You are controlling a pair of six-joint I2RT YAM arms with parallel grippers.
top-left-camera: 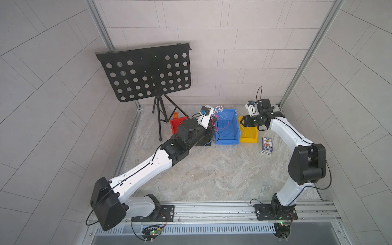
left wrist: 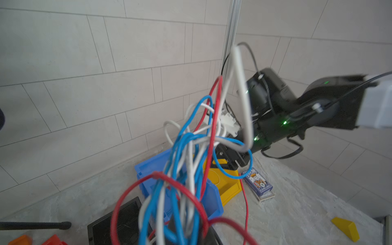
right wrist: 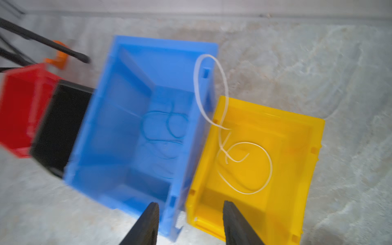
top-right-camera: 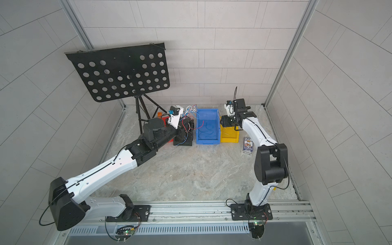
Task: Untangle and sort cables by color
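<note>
My left gripper [top-left-camera: 212, 123] is shut on a tangled bundle of red, blue and white cables, held up above the black box. In the left wrist view the bundle [left wrist: 189, 163] hides the fingers; its loops spread upward and red strands trail to the sides. Over the yellow bin [right wrist: 285, 112] my right gripper stands open, nothing between its fingers. A white cable [right wrist: 198, 91] loops up past the wall between the blue and yellow bins, its lower end over the yellow floor, where another white cable [right wrist: 269, 163] curls. Blue cables [right wrist: 163, 140] lie inside the blue bin [right wrist: 163, 45].
Left of the blue bin are a black box [right wrist: 65, 118] and a red bin [right wrist: 24, 102], partly out of view. A black perforated stand [top-left-camera: 151, 73] rises at the back left. A card box [top-left-camera: 267, 143] lies right of the yellow bin. The front floor is clear.
</note>
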